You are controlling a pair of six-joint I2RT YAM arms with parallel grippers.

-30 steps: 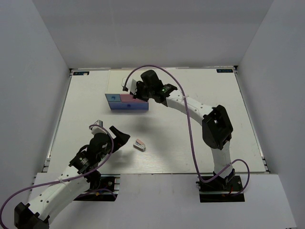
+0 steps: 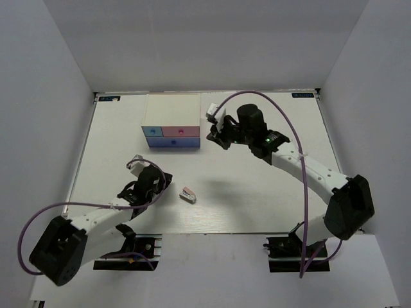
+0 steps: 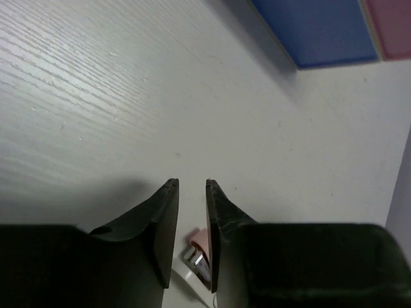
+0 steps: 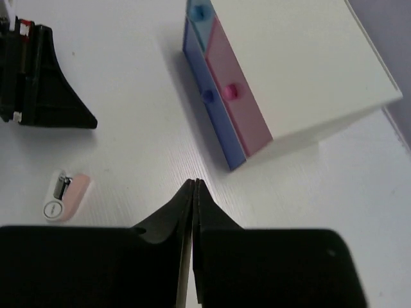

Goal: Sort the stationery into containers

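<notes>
A small pink-and-white stationery item, apparently a stapler [image 2: 187, 196] [image 3: 199, 253] [image 4: 67, 196], lies on the table. My left gripper [image 2: 166, 181] is partly open above and beside it, the item showing between and below the fingers in the left wrist view. The drawer box [image 2: 171, 112] [image 4: 321, 58] stands at the back, with blue and pink fronts, all apparently closed. My right gripper [image 2: 215, 140] is to the right of the box, raised, its fingertips together; I cannot see anything held between them.
The white table [image 2: 276, 192] is clear at the right and centre. Grey walls [image 2: 359, 96] bound the sides and back. Both arms have purple cables arching over them.
My right arm has moved right, away from the drawer box's front, uncovering the pink drawer. My left arm has shifted and turned slightly toward the back, near the small item.
</notes>
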